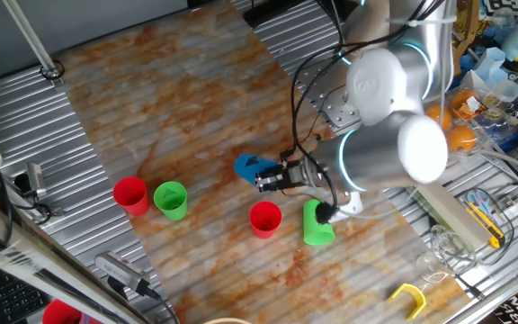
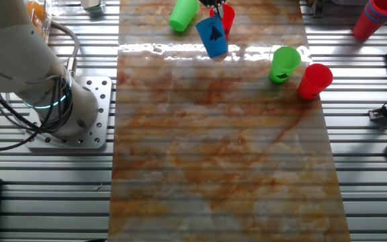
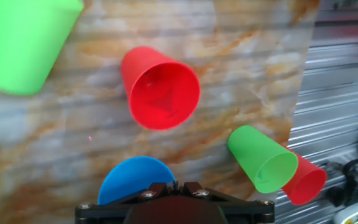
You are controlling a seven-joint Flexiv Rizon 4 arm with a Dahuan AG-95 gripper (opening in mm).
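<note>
A blue cup [image 1: 252, 167] with a dark mark is tilted at my gripper [image 1: 275, 176], whose fingers are closed together at its edge. In exterior view 2 the blue cup [image 2: 212, 37] hangs below the fingertips and partly covers a red cup [image 2: 229, 19]. The wrist view has the blue cup [image 3: 132, 177] just beyond the closed fingers, its lower part hidden by them. Close by stands the red cup [image 3: 165, 93], open end up. On its other side a green cup [image 1: 317, 223] lies on its side.
Another green cup [image 1: 171, 200] and red cup [image 1: 131, 194] stand side by side near the board's left edge. A yellow bracket-like piece [image 1: 409, 300] lies at the front right corner. Much of the marbled board [image 2: 213, 175] nearest the arm's base is bare.
</note>
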